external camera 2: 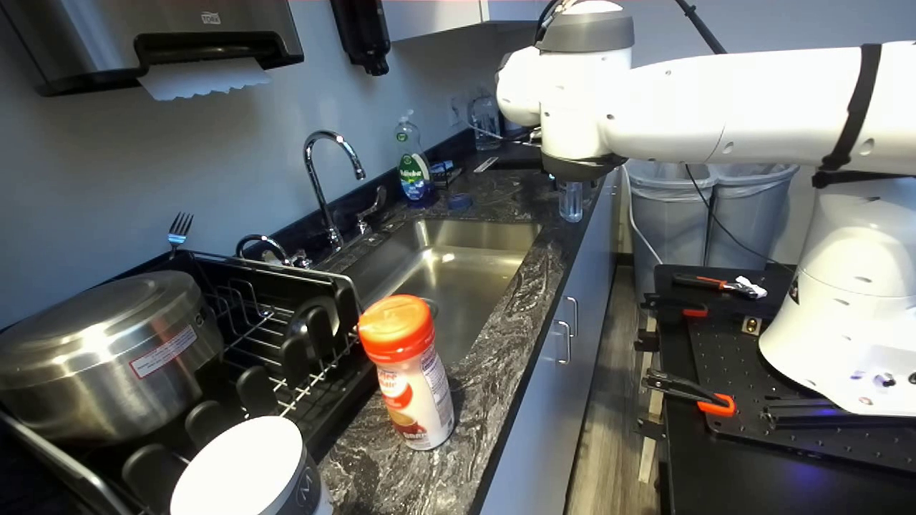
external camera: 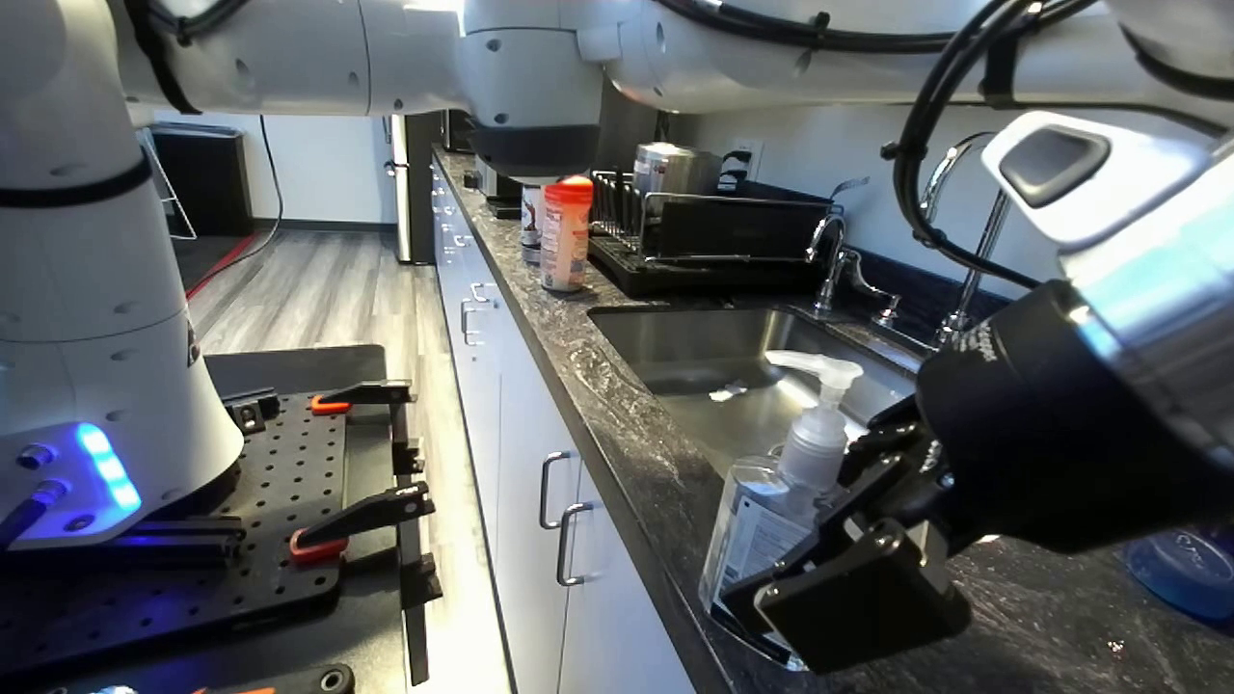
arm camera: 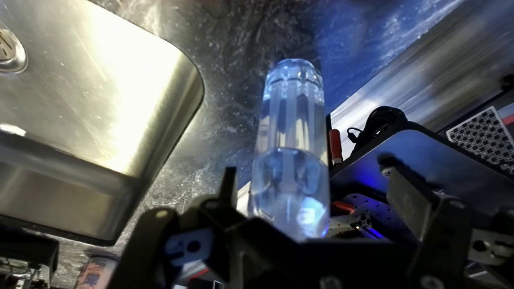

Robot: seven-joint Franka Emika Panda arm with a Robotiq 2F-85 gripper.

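A clear pump bottle (external camera: 758, 532) with a white pump top (external camera: 821, 422) is at the counter's front edge beside the sink, tilted slightly in exterior view 1. My gripper (external camera: 798, 607) reaches around its lower body from the right. In the wrist view the clear bottle (arm camera: 291, 139) appears between the two spread fingers, with visible room on the right side. The fingers are open; whether the left finger touches the bottle cannot be told. Exterior view 2 shows only the lower part of the bottle (external camera 2: 571, 202) below the arm, which hides the gripper there.
The steel sink (external camera: 648, 347) and its faucet (external camera 2: 322, 184) lie beside the bottle. A red-capped canister (external camera 2: 412, 378) stands near the black dish rack (external camera 2: 343, 296). Dish soap (external camera 2: 413, 167) stands at the far side of the sink. The counter drops off at its front edge.
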